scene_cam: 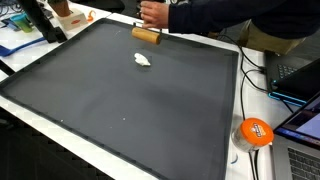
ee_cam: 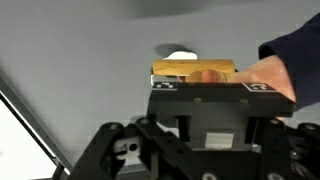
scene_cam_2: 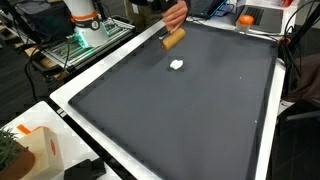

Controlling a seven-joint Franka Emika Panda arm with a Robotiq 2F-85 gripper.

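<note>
A tan wooden cylinder [scene_cam: 146, 35] is at the far end of the dark table, with a person's hand [scene_cam_2: 175, 14] at it. In the wrist view the cylinder [ee_cam: 195, 68] lies just beyond the black front of my gripper. Fingers of the person's hand [ee_cam: 265, 78] reach onto the cylinder from the right. The gripper's front hides part of the cylinder, so I cannot tell how the fingers stand or whether they touch it. A small white object [scene_cam: 142, 59] lies on the table close by, partly hidden behind the cylinder in the wrist view.
Most of the dark table [scene_cam: 120, 105] is bare. A dark sleeve [scene_cam: 215, 14] comes in over the far edge. An orange-topped container [scene_cam: 254, 134] and laptops [scene_cam: 295, 75] stand to the right, with cables between them. A dark block [scene_cam: 40, 20] stands at the upper left.
</note>
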